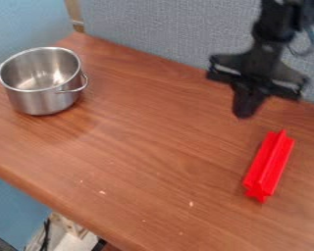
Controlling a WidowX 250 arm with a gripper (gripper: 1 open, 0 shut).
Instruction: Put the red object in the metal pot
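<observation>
The red elongated object (pixel 267 166) lies flat on the right part of the wooden table, its long side running from near to far. Above and behind it, apart from it, hangs my black gripper (pixel 247 102), pointing down and somewhat blurred. Its fingers are shut together with nothing held between them. At the far left of the table stands the shiny metal pot (pixel 42 86), upright, with a wire handle at its right side. The inside that shows is empty.
Bare wooden table (pixel 146 127) spreads between the pot and the red object. A grey padded wall (pixel 173 29) borders the far edge. Beyond the front left edge lie a blue surface (pixel 13 211) and some cables.
</observation>
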